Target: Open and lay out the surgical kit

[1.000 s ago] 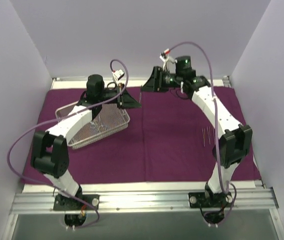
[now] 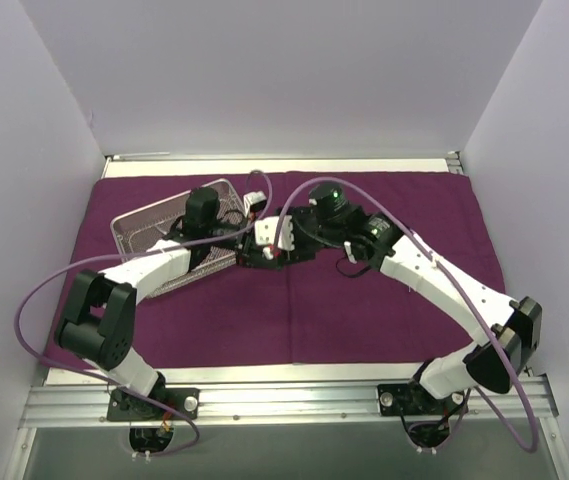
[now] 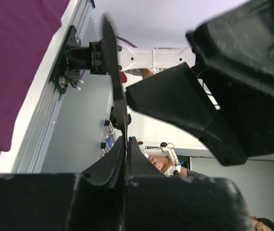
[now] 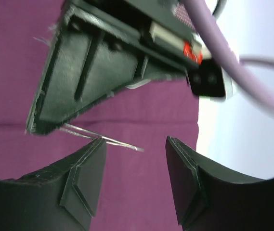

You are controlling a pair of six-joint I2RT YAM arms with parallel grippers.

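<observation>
My left gripper is shut on a slim metal pair of tweezers [image 3: 113,67], which points away from its fingertips. In the right wrist view the tweezers [image 4: 100,136] show as two thin lines running from the left gripper's dark finger [image 4: 55,103] to a tip between my right fingers. My right gripper is open, one finger on either side of that tip; whether anything touches cannot be told. From above, the two grippers meet over the middle of the cloth, and the arms hide the tweezers there.
The mesh tray [image 2: 176,280] lies left on the purple cloth [image 2: 364,330], partly under the left arm. Laid-out instruments at the right are almost wholly hidden by the right arm [image 2: 444,285]. Purple hoses [image 2: 444,270] loop over both arms. Front-centre cloth is clear.
My right gripper has swung from the upper right toward the front and left, reaching the left gripper. The left gripper has moved clearly toward the front, keeping hold of the tweezers.
</observation>
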